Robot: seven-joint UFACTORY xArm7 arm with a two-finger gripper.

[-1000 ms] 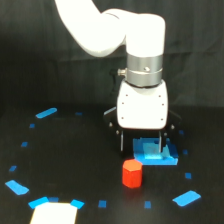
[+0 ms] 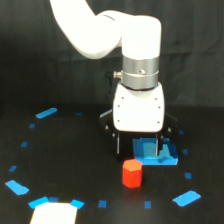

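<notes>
My gripper (image 2: 138,150) points down, its two thin dark fingers apart on either side with nothing visible between them. Behind and partly hidden by it is a blue square tray (image 2: 168,160) with a lighter blue patch inside. A small red block (image 2: 132,174) with a hexagonal outline stands on the dark table, nearer the camera than the tray. The fingertips appear above and behind the block in this view; their exact depth is hard to tell against the dark background.
Blue tape strips mark the dark table, among them one at left (image 2: 16,187) and one at right (image 2: 186,198). Several small blue squares are scattered around. A pale object (image 2: 54,213) is cut off at the bottom left edge. The left of the table is largely clear.
My gripper has shifted slightly left and a little lower in the view. The red block and the blue tray have stayed in place.
</notes>
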